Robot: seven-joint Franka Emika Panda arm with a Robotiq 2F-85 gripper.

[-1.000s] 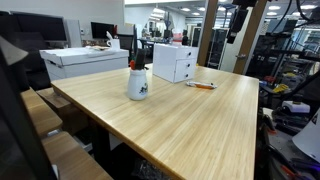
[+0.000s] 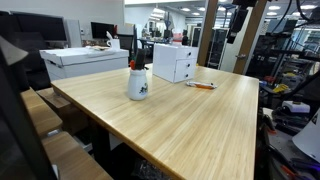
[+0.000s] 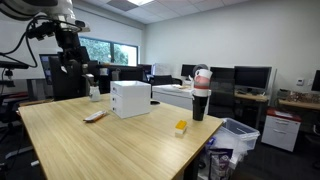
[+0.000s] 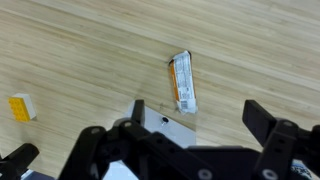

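In the wrist view, my gripper is open, its two fingers wide apart. A slim white and orange item (image 4: 183,82) lies flat on the wooden table, ahead of the gap between them; it looks like a packet or a cutter, but I cannot tell which. Nothing is held. Exterior view 1 has the gripper (image 2: 238,24) high above the table's far right, well clear of the slim item (image 2: 201,86). From the other side, the gripper (image 3: 72,63) hangs at upper left, above the item (image 3: 95,117).
A white drawer box (image 2: 175,62) stands beside the item. A white pot (image 2: 138,84) holds dark-handled things. Elsewhere on the table are a yellow and white block (image 3: 181,128) and a tall dark container (image 3: 201,105). Much of the tabletop (image 2: 180,128) is bare.
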